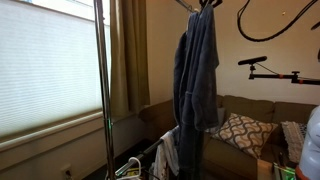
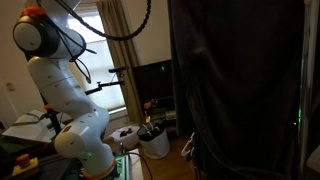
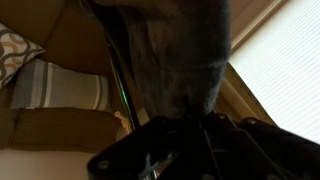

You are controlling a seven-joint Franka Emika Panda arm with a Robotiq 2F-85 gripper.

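A dark blue-grey garment (image 1: pixel 196 85) hangs in long folds in exterior view 1, its top at my gripper (image 1: pixel 208 4) on the upper edge of the picture. In the wrist view the same cloth (image 3: pixel 180 55) runs right up to the black fingers, and my gripper is shut on it. The fingertips are dark and partly covered by the fabric. In exterior view 2 the garment (image 2: pixel 235 80) fills much of the picture as a dark sheet and hides what lies behind it.
A metal pole (image 1: pixel 104 85) stands left of the garment, with a white cloth (image 1: pixel 168 155) hanging low beside it. A brown sofa (image 1: pixel 240 115) with a patterned pillow (image 1: pixel 243 133) is behind. At left is a window (image 1: pixel 50 70).
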